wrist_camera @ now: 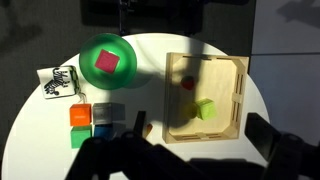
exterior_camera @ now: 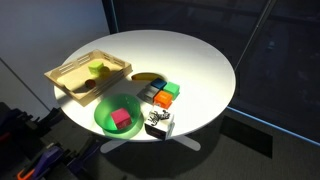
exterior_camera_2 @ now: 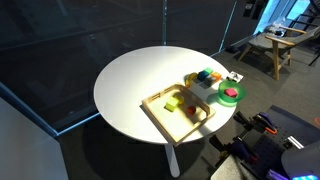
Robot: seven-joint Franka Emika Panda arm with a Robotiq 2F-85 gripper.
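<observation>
My gripper stands open high over the white round table (exterior_camera: 200, 55), its two dark fingers far apart at the bottom of the wrist view. Nothing shows between them except the table and tray below. A green bowl (wrist_camera: 89, 45) holds a red cube (wrist_camera: 107, 62). The wooden tray (wrist_camera: 225, 70) carries a yellow-green block (wrist_camera: 206, 109) and a small dark red piece (wrist_camera: 188, 83). Orange (wrist_camera: 80, 112), green (wrist_camera: 80, 136), grey (wrist_camera: 101, 112) and blue (wrist_camera: 103, 131) blocks sit clustered near the bowl.
A white box with black markings (exterior_camera: 158, 123) stands beside the bowl, near the table edge. Near the block cluster lies a curved yellow object (exterior_camera: 148, 76). The far part of the table is bare. A chair (exterior_camera_2: 277, 45) stands away from the table.
</observation>
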